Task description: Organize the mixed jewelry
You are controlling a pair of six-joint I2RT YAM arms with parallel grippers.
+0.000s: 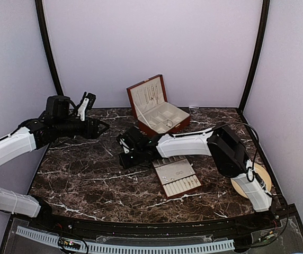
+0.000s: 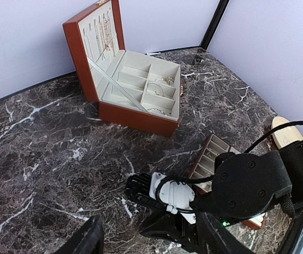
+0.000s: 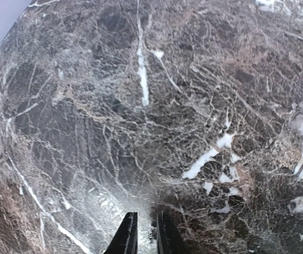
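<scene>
A red jewelry box (image 1: 180, 121) stands open at the back, with necklaces in its lid and a few pieces in its compartments. A tray (image 1: 172, 188) holding small jewelry lies front centre, partly hidden by the right arm. My left gripper (image 1: 96, 128) hangs open over the left of the table, empty. My right gripper (image 1: 125, 159) is low over the marble just left of the tray; in the right wrist view its fingertips (image 3: 132, 217) are a narrow gap apart, and a small dark speckled patch between them is too unclear to identify.
A round beige plate (image 1: 263, 185) lies at the right edge, partly under the right arm. The left and front left of the marble table (image 1: 88, 180) are clear. Walls border the table at back and sides.
</scene>
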